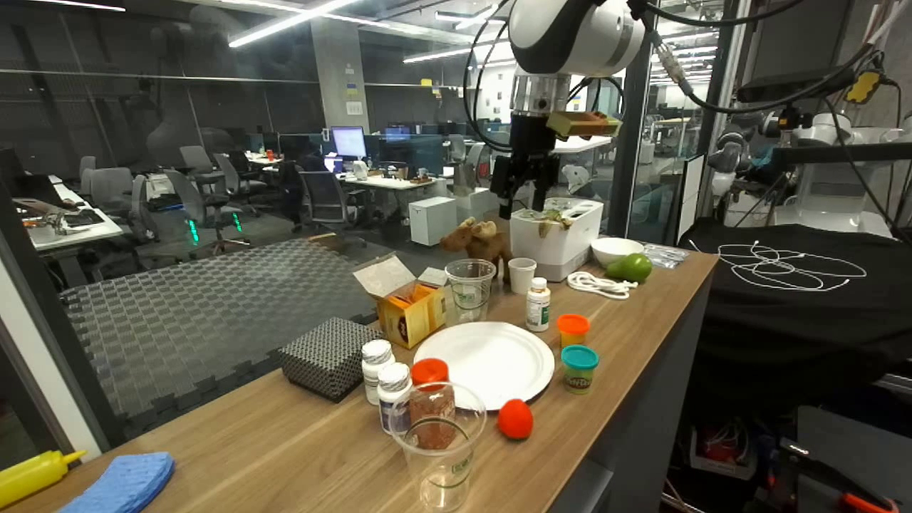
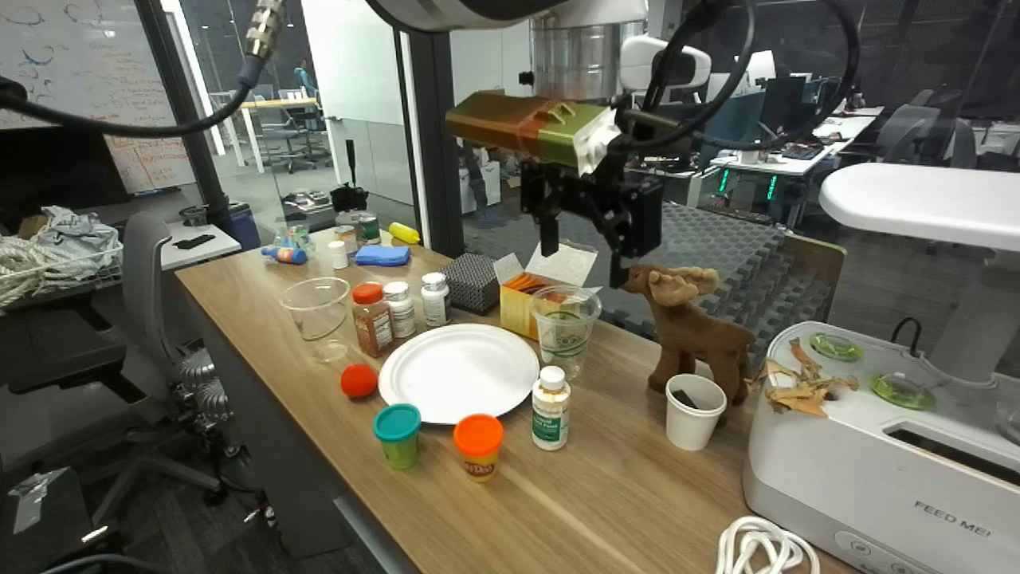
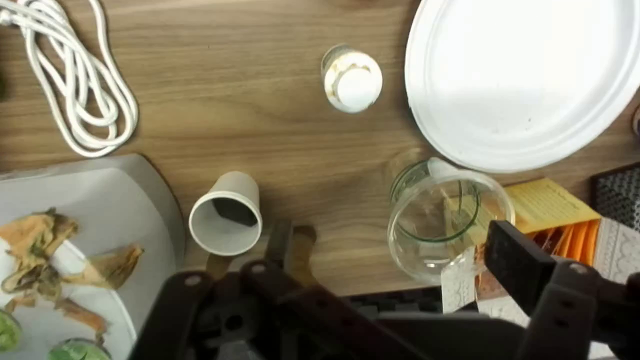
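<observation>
My gripper (image 2: 584, 258) hangs above the back edge of the table, fingers pointing down. It is open with nothing between its fingers, and in the wrist view they (image 3: 513, 258) stand wide apart. Below it in the wrist view, a clear plastic cup (image 3: 414, 258) shows in the gap, on the table near the yellow box (image 3: 549, 201). A brown toy moose (image 2: 703, 330) stands by the back edge; the gripper hides most of it from the wrist camera. Beside the moose is a white paper cup (image 2: 695, 421) with something dark inside.
A white plate (image 1: 491, 363) lies mid-table, with a white bottle (image 1: 538, 306), two Play-Doh tubs and a red ball (image 1: 515, 420) around it. A white planter (image 1: 560, 244) stands near the moose. Another clear cup (image 1: 440, 462), several bottles and a black box (image 1: 333, 355) crowd the other side.
</observation>
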